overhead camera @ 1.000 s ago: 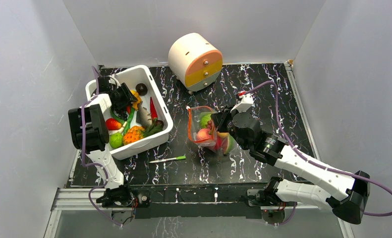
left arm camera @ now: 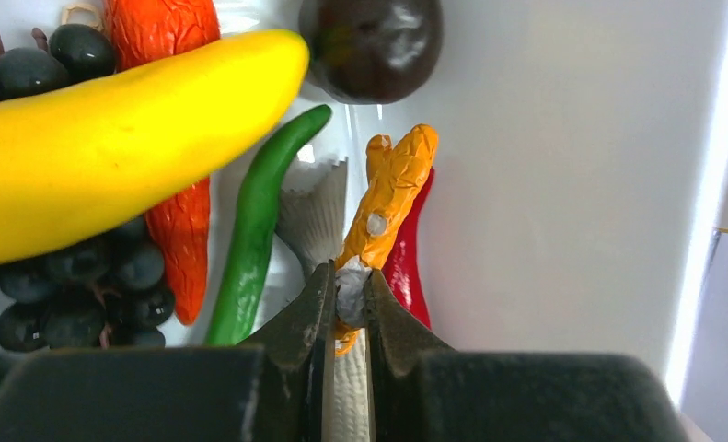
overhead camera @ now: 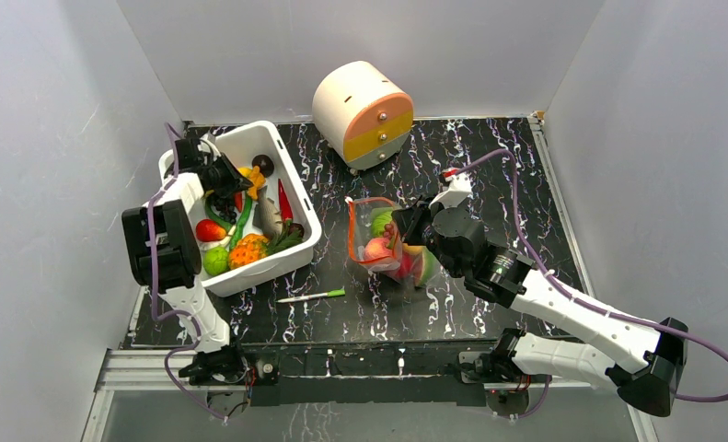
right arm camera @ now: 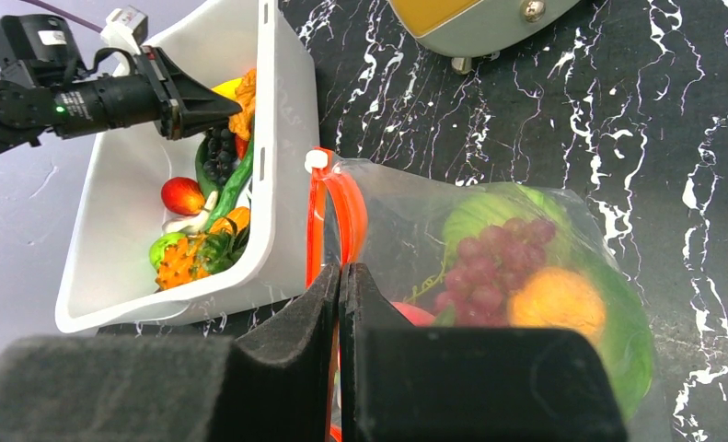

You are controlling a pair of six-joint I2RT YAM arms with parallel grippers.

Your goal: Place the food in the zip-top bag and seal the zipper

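Note:
My left gripper is shut on the knobbly orange piece of food (left arm camera: pixel 392 198), shaped like ginger, which stands raised above the other food in the white bin. Its lower end passes between the fingertips. In the right wrist view that orange piece (right arm camera: pixel 243 103) shows just in front of the left fingers. My right gripper is shut on the orange-red zipper edge of the clear bag (right arm camera: pixel 397 189). The bag's mouth stands open toward the bin. Inside the bag are red grapes (right arm camera: pixel 493 267), an orange round fruit (right arm camera: pixel 558 302) and several other pieces.
The white bin (overhead camera: pixel 309 216) holds a yellow banana-like piece (left arm camera: pixel 148 138), a dark round fruit (left arm camera: pixel 374 41), a red chili (left arm camera: pixel 408 267), a fish and more. A green-capped marker (overhead camera: pixel 312 296) lies between bin and bag. A drawer box (overhead camera: pixel 360 106) stands behind.
The left gripper has shifted slightly left in the top view. The right gripper and bag look unmoved.

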